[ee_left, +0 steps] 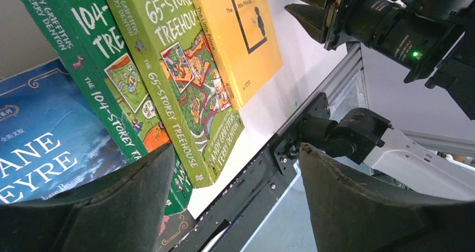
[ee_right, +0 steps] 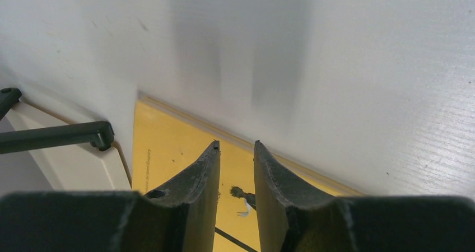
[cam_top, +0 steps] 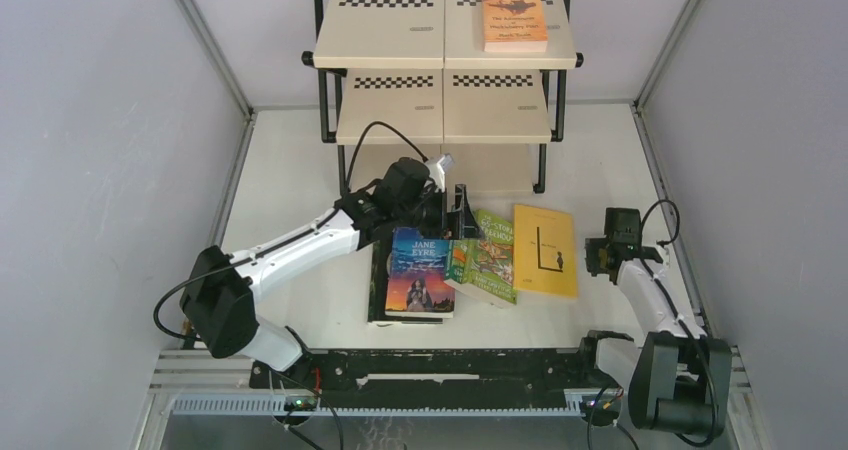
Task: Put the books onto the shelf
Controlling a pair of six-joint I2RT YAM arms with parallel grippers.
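On the table, the blue Jane Eyre book (cam_top: 417,280) lies over a dark book (cam_top: 378,285). Leaning against its right side are the green 104-Storey Treehouse (ee_left: 89,67) and the 65-Storey Treehouse (ee_left: 173,75). The yellow Little Prince book (cam_top: 545,255) touches or nearly touches them on the right. My left gripper (cam_top: 462,215) hovers open above the top of the green books, nothing between its fingers. To the right of the yellow book, my right gripper is part open and empty, its fingertips a narrow gap apart.
A cream two-column shelf (cam_top: 390,105) with black posts stands behind the books. An orange book (cam_top: 514,18) lies on its top right. Bare table shows left of the dark book and right of the yellow one.
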